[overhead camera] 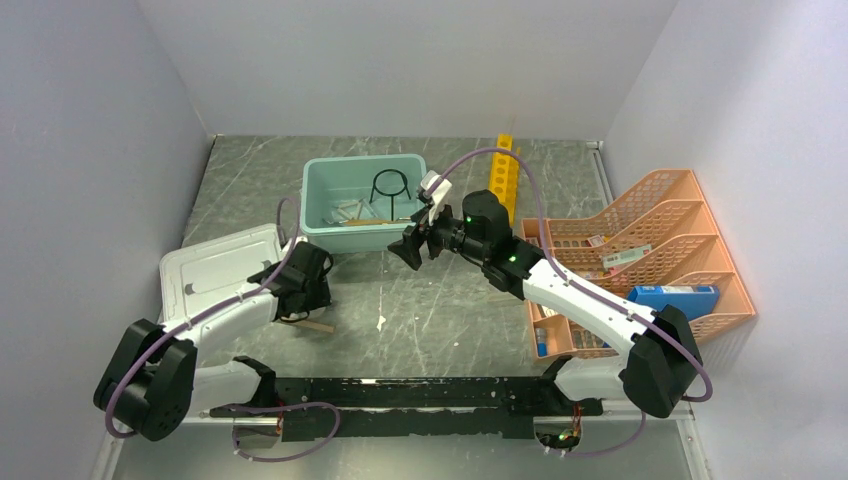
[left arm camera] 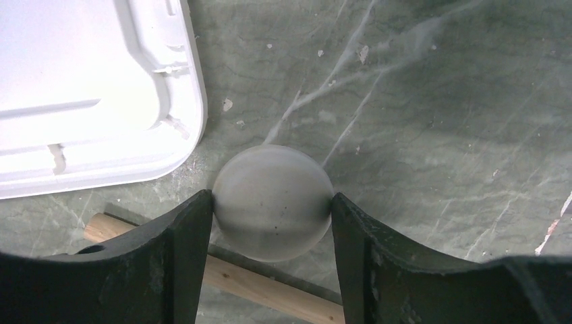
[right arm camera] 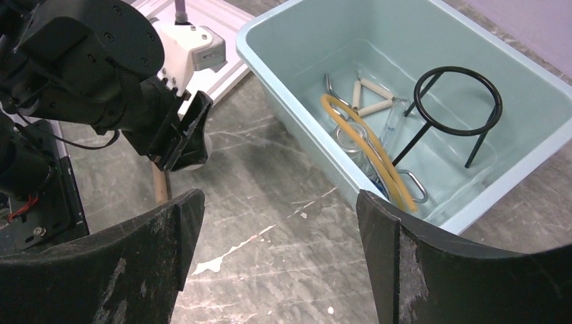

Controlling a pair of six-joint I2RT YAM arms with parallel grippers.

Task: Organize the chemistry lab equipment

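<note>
A round translucent disc-like piece [left arm camera: 273,196] lies between the fingertips of my left gripper, which appear to touch its sides over the marble table [left arm camera: 445,135]. Beside it are a wooden rod [left arm camera: 276,290] and the white tray [left arm camera: 81,135]. My right gripper stands open with nothing between its fingers, above the table next to the light-teal bin [right arm camera: 303,142]. In that bin sit a black ring stand [right arm camera: 459,128], tan tubing [right arm camera: 378,155], metal hooks and small glass pieces.
An orange organizer [overhead camera: 670,255] with a blue box [overhead camera: 672,297] fills the right side. A yellow rack [overhead camera: 503,175] stands at the back beside the bin. The middle front of the table is clear apart from small white flecks.
</note>
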